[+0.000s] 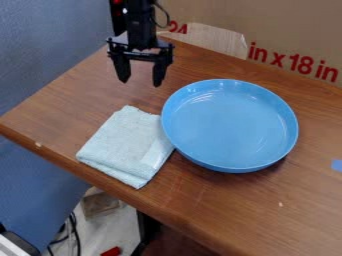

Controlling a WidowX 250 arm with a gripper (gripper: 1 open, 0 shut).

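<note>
A black gripper (140,70) hangs over the back left of the wooden table, its two fingers spread open with nothing between them. In front of it and lower in the view lies a folded pale blue cloth (123,148), near the table's front left edge. To the cloth's right is a large round blue plate (229,123).
The wooden table (281,210) is clear at the back left and the right. A cardboard sheet (281,45) with red print stands behind it. Off the left edge are a blue surface (34,180) and some cables on the floor below.
</note>
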